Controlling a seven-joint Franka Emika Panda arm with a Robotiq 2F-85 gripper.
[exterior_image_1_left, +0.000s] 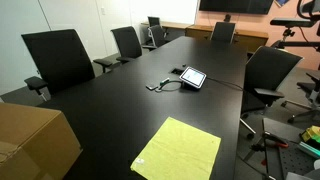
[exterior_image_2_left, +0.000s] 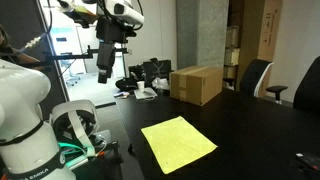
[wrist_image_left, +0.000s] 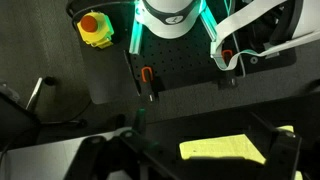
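A yellow cloth lies spread fairly flat on the black table, near its end in exterior view 1. In exterior view 2 the same cloth is in front of the robot base, with bare table around it. My gripper hangs high at the upper left there, well above the table and apart from the cloth. The wrist view shows the gripper open, its dark fingers wide apart with nothing held between them. Part of the yellow cloth shows far below, partly hidden by the right finger.
A cardboard box stands at the table's edge beyond the cloth. Farther along the table lie a small screen device and cables. Black chairs line the sides. Much of the dark tabletop is free.
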